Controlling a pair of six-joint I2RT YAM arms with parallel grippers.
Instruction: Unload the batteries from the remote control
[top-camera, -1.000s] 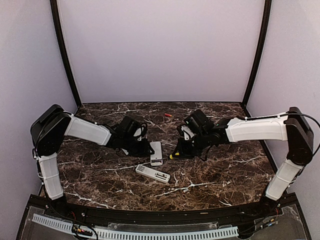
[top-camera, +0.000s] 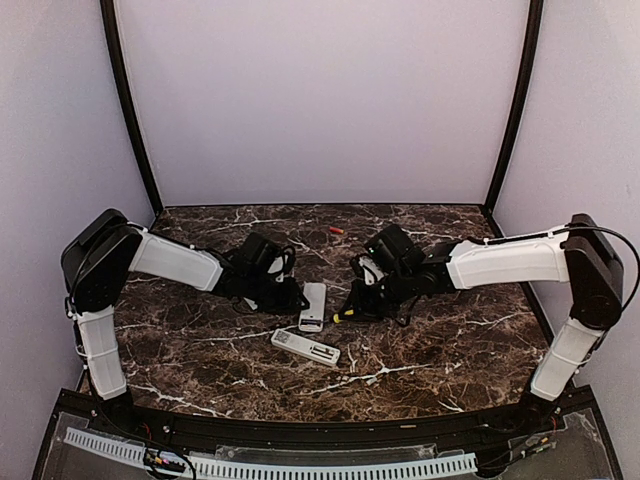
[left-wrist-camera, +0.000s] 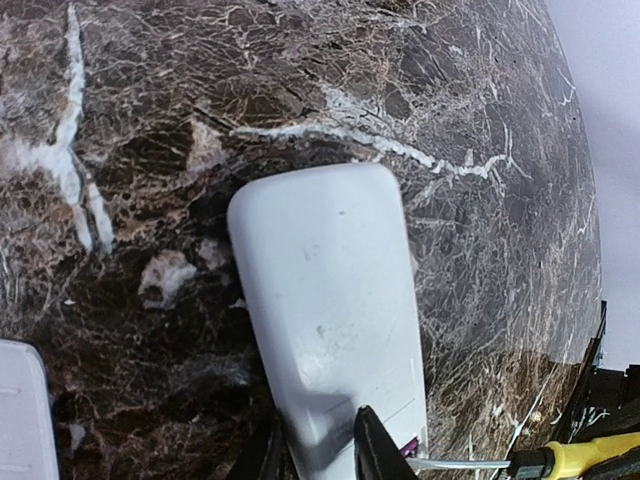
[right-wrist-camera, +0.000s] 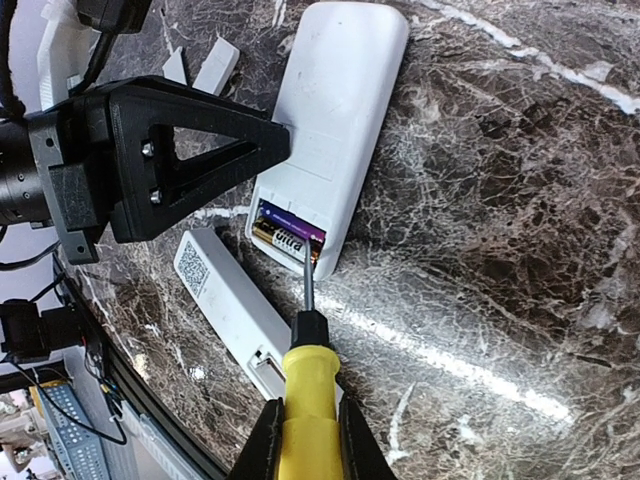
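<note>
The white remote (right-wrist-camera: 335, 85) lies face down, its battery bay uncovered at the near end. Inside the bay, a purple-and-dark battery (right-wrist-camera: 290, 225) shows, with a darker lettered one beside it partly hidden. My right gripper is shut on the yellow handle of a thin-tipped screwdriver (right-wrist-camera: 310, 375), and the metal tip reaches the bay's edge at the batteries. My left gripper is slightly open at the remote's left side. One fingertip stands by the remote's edge and the other over its back; whether they press on it, I cannot tell.
A second white remote-like piece (top-camera: 306, 347) with a slot lies just in front of the remote. A small red object (top-camera: 336, 230) rests far back on the dark marble table. Free table surrounds the right and front.
The right gripper has shifted slightly left and forward with the screwdriver, bringing its tip closer to the bay. The left arm and the remote look almost unchanged.
</note>
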